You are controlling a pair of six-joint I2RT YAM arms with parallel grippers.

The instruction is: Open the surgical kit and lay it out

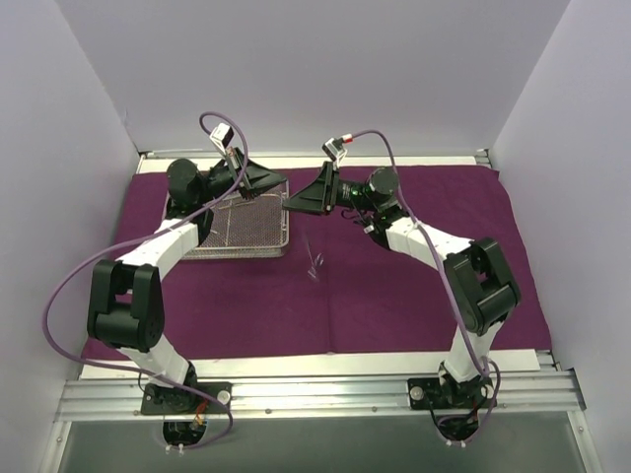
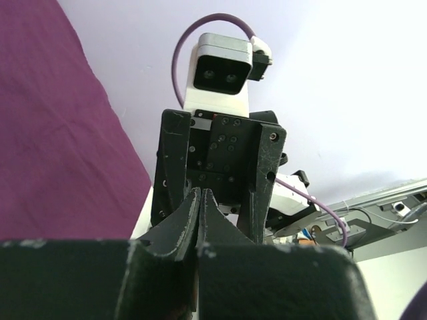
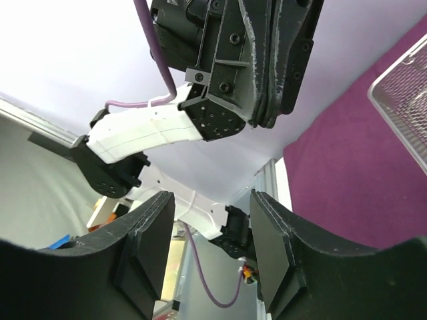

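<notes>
My left gripper [image 1: 268, 181] and right gripper [image 1: 301, 205] face each other over the cloth. The left gripper's fingers [image 2: 173, 227] are pressed shut in its wrist view, with no held thing visible. My right gripper stands part open, nothing between its fingers. The mesh instrument tray [image 1: 232, 246], with instruments in it, lies under the left arm and also shows in the right wrist view [image 3: 400, 100]. A faint, blurred metal instrument [image 1: 314, 264] appears below the grippers, just right of the tray; whether it is falling or lying on the cloth I cannot tell.
The purple cloth [image 1: 414, 296] covers the worktop and is largely clear at the front and right. Grey walls bound the sides and back. Both arms' purple cables arch above them.
</notes>
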